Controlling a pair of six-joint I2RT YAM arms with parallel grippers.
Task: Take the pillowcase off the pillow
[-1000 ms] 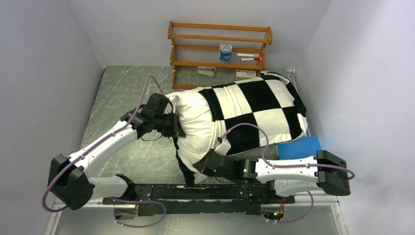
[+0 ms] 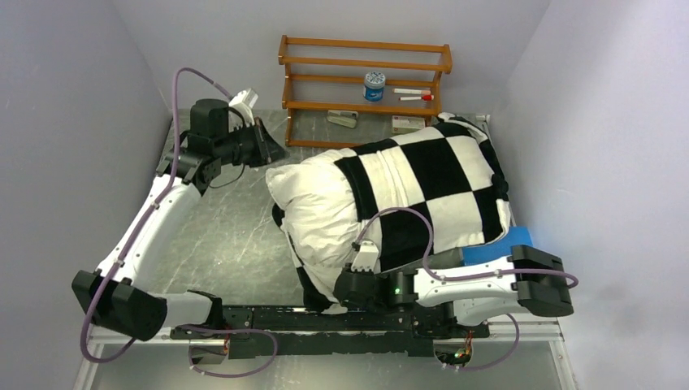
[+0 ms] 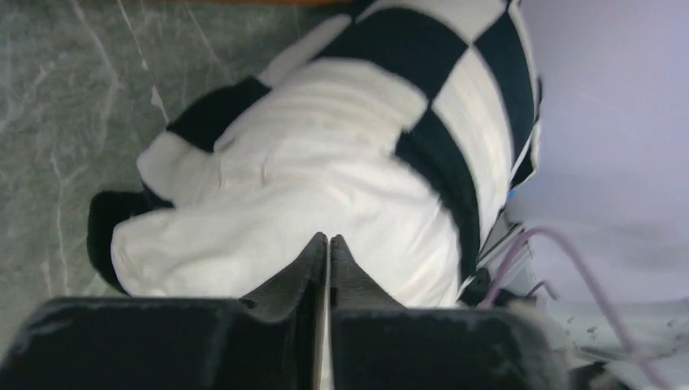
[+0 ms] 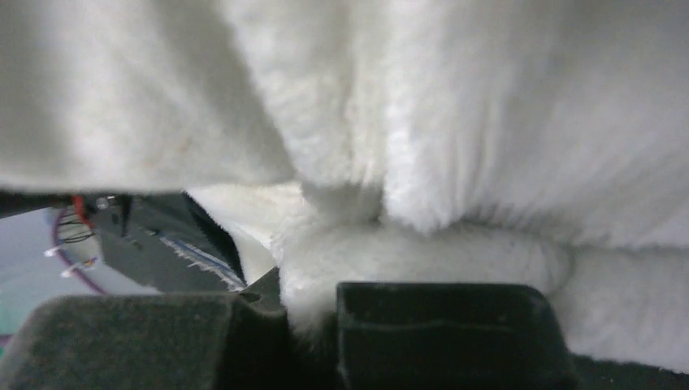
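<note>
The pillow in its black-and-white checked pillowcase (image 2: 439, 166) lies slanting across the table, and a white bunched part (image 2: 313, 191) covers its left end. My left gripper (image 2: 279, 154) hovers just off the upper-left corner of that white part. In the left wrist view its fingers (image 3: 280, 288) stand only a narrow gap apart, with no cloth between them. At the front edge, my right gripper is shut on white fluffy fabric (image 4: 341, 260). Whether that fold is pillowcase alone or also pillow cannot be told.
A wooden rack (image 2: 366, 106) stands at the back, bearing a blue tub (image 2: 374, 86) and markers. A blue item (image 2: 508, 244) lies to the right, partly beneath the right arm. Bare grey tabletop (image 2: 227, 236) is free on the left.
From the pillow's left end, my left gripper has moved up and away to the back left. The right gripper has shifted slightly toward the front, keeping the fabric.
</note>
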